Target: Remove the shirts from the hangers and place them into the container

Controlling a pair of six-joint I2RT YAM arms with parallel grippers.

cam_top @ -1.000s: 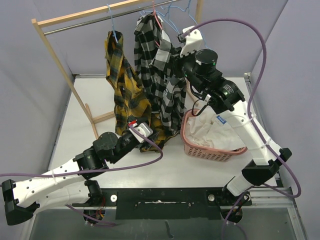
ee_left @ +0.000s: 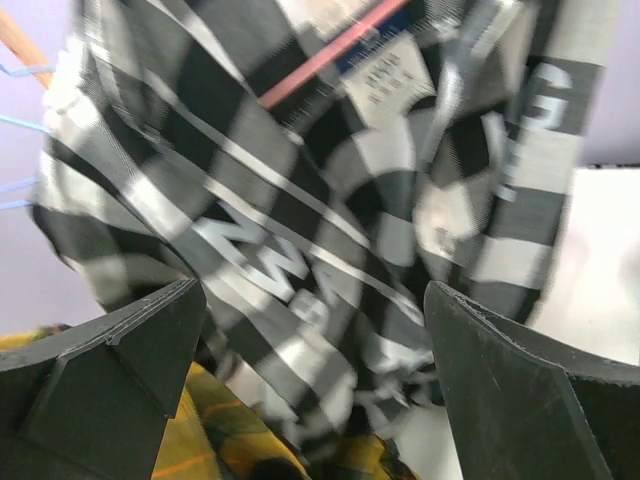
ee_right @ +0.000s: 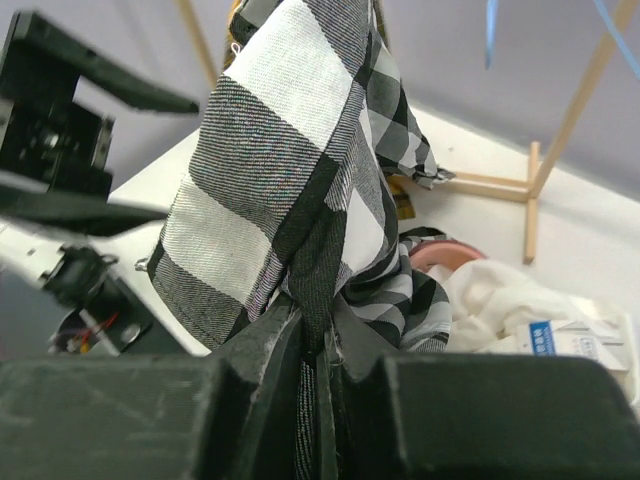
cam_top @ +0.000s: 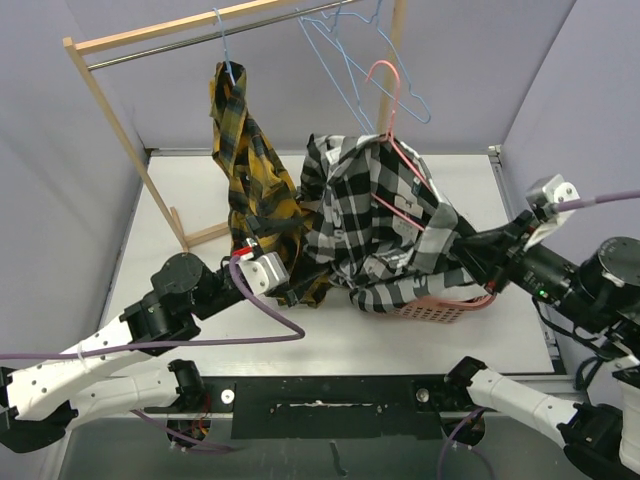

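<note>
The black-and-white checked shirt hangs bunched on a pink hanger, whose hook is clear of the rail in the top view. My right gripper is shut on the shirt at its right side. My left gripper stands open at the lower left of that shirt, by the yellow plaid shirt, with checked cloth filling the view between and behind its fingers.
A pink basket with white cloth sits under the checked shirt. Blue hangers and the yellow shirt hang from the wooden rack. The table front is clear.
My right gripper has moved to the front and right with the checked shirt and pink hanger, away from the rail. My left gripper has shifted slightly up and left.
</note>
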